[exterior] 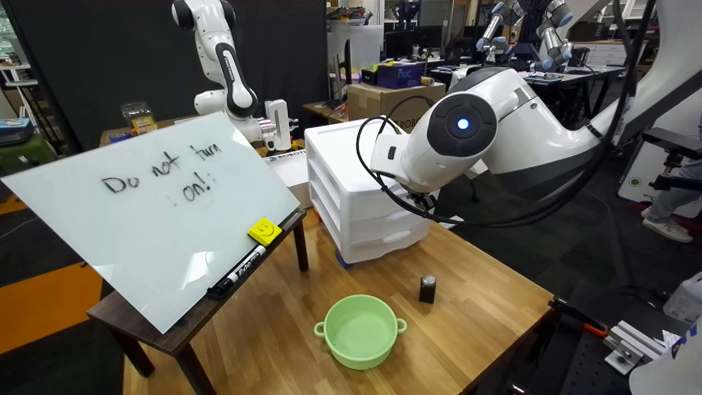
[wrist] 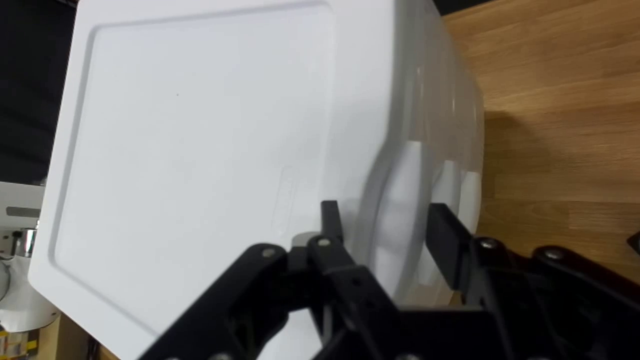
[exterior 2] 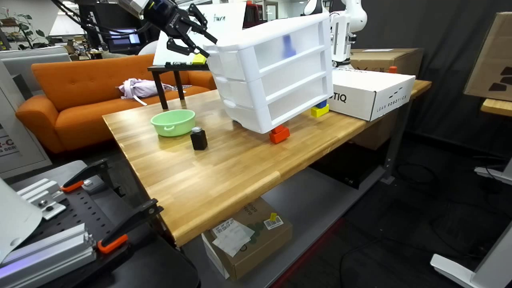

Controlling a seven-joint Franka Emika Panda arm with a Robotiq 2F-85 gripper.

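A white drawer unit point(exterior: 358, 191) with three drawers stands on the wooden table. My gripper point(exterior 2: 211, 48) is at its upper front edge. In the wrist view, one of the black fingers point(wrist: 331, 221) lies over the top panel, and the other finger of the gripper is in front of the top drawer's handle point(wrist: 400, 207). The rim and handle lie between them, so the fingers are shut on that edge of the unit, spaced apart by it. Exact contact is hard to tell. All the drawers look closed.
A green two-handled bowl point(exterior: 360, 329) and a small black bottle point(exterior: 428, 289) stand on the table before the drawers. Left of them, a whiteboard point(exterior: 151, 210) leans on a dark stand. Red blocks point(exterior 2: 279, 134) and a white box point(exterior 2: 372, 91) sit beside the unit.
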